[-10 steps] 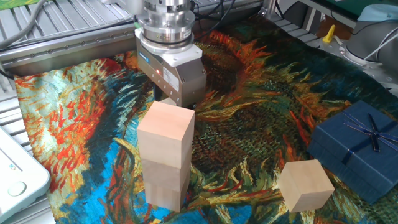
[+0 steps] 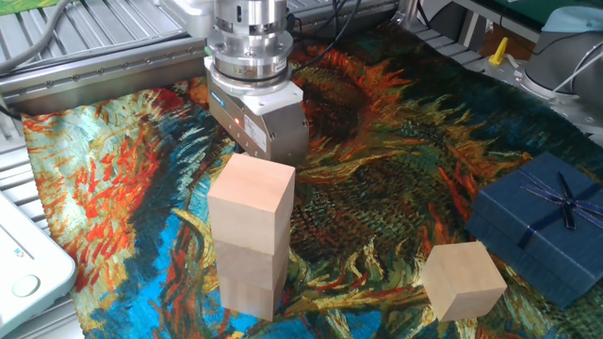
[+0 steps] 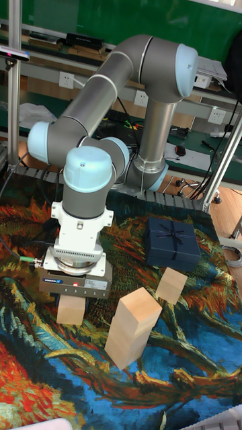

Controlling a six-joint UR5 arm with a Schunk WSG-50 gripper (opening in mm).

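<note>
Wooden blocks make an upright stack point(image 2: 250, 235), with a slightly offset top block, at the front left in exterior view 2. Behind it, my gripper point(image 2: 267, 139) points down, its lower end partly covered by the stack. Exterior view 3 shows the gripper point(image 3: 72, 295) left of the stack point(image 3: 132, 328), with another wooden block point(image 3: 70, 311) directly beneath its body. The fingers are hidden in both views, so whether they grip that block cannot be told. A separate wooden block point(image 2: 464, 282) rests on the cloth to the right of the stack.
A dark blue gift box point(image 2: 542, 226) with a ribbon bow stands beyond the separate block. A patterned painted cloth point(image 2: 377, 179) covers the table, with free room between stack and box. A white device point(image 2: 28, 268) occupies the left edge.
My gripper has shifted slightly behind the stack in exterior view 2. The stack, the separate block and the gift box have stayed in place.
</note>
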